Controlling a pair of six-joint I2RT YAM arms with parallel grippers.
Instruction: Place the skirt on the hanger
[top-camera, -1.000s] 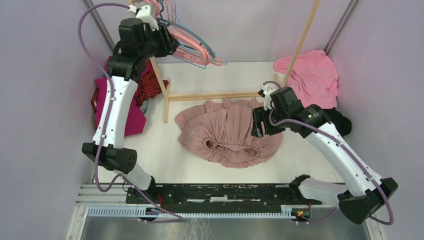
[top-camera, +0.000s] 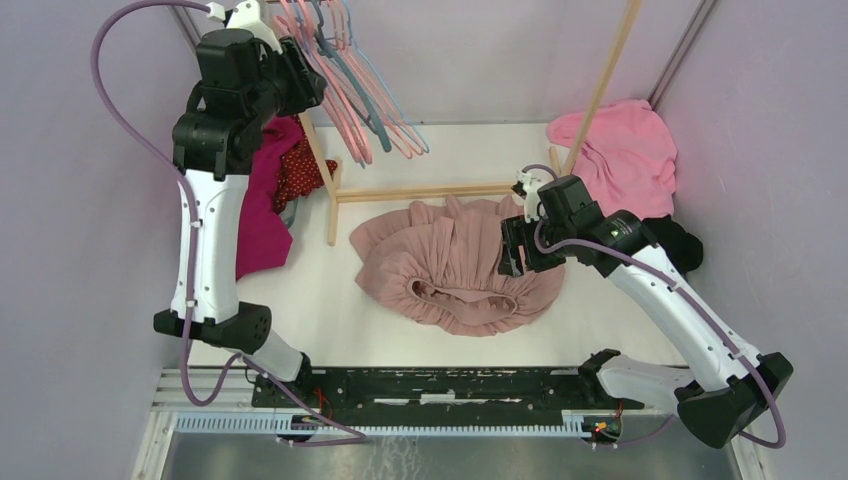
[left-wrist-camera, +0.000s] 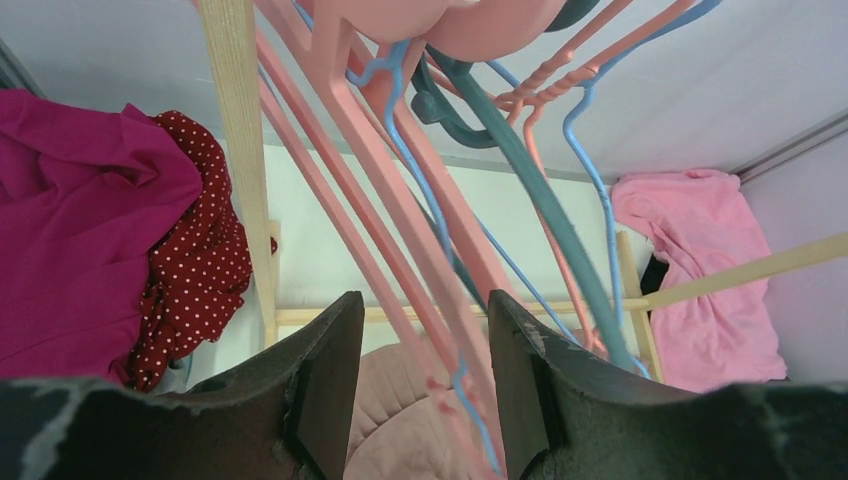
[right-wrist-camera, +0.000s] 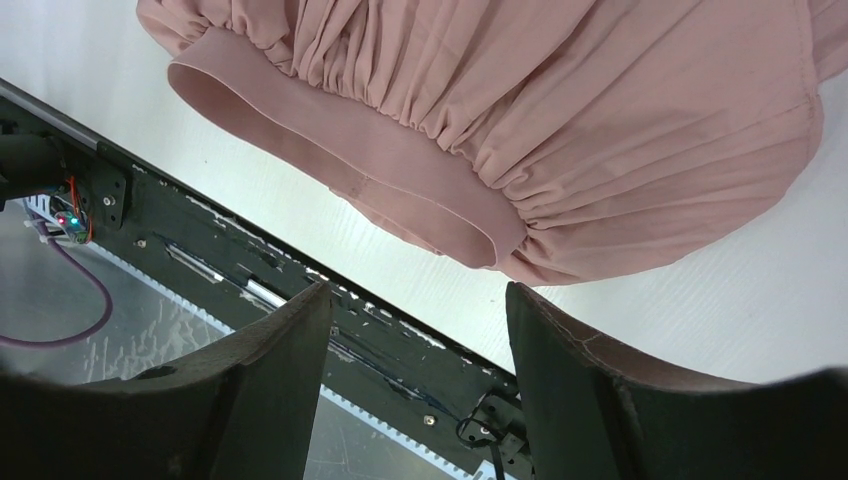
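Observation:
The dusty-pink skirt lies bunched on the white table, its waistband opening toward the front edge. Pink, blue and grey-green hangers hang from the rack at the upper left. Beside them my left gripper is raised and open. In the left wrist view pink hanger bars run down across the space between its spread fingers, none of them clamped. Over the skirt's right part my right gripper hovers, open, with nothing between its fingers.
The wooden rack stands behind the skirt, with a slanting post at the right. A magenta cloth and a red dotted cloth lie left; a pink cloth and a black one lie right.
My left gripper has drawn left and slightly toward the rack's side, away from the hangers' middle. The hangers have swung and turned to hang more steeply. The right arm and skirt stay nearly still.

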